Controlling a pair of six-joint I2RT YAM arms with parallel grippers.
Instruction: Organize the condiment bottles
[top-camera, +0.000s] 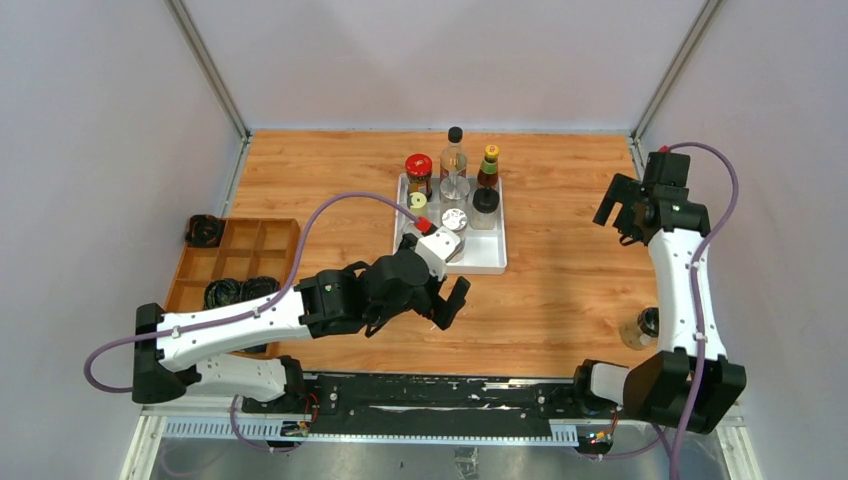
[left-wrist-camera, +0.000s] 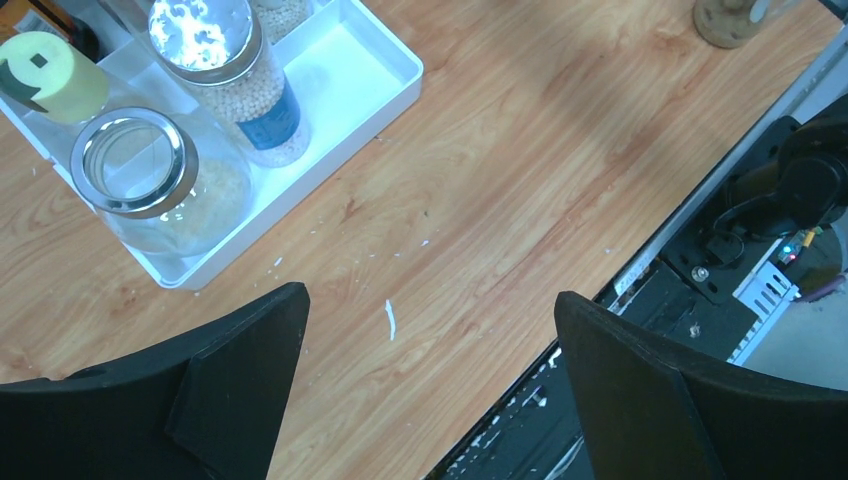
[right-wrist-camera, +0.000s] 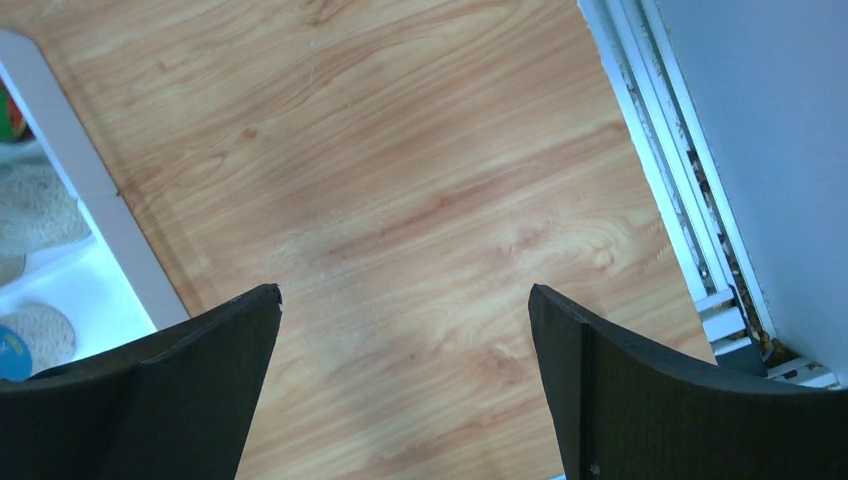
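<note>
A white tray (top-camera: 487, 262) at the table's middle holds several condiment containers. Among them are a red-lidded jar (top-camera: 419, 175), a tall black-capped bottle (top-camera: 454, 165), a yellow-capped bottle (top-camera: 489, 167), a black-capped jar (top-camera: 485, 206) and a silver-lidded shaker (left-wrist-camera: 265, 112). A clear jar with a metal rim (left-wrist-camera: 205, 195) stands in the tray's near corner; my left arm mostly hides it from above. One more dark-capped jar (top-camera: 638, 329) sits outside the tray, at the table's right. Just in front of the tray, my left gripper (top-camera: 448, 299) is open and empty. My right gripper (top-camera: 617, 205) hangs open over bare table.
A wooden compartment box (top-camera: 240, 238) with black coiled items (top-camera: 205, 231) lies at the left, partly under my left arm. Walls close off the back and both sides. Clear tabletop (top-camera: 560, 280) spreads between the tray and the right arm.
</note>
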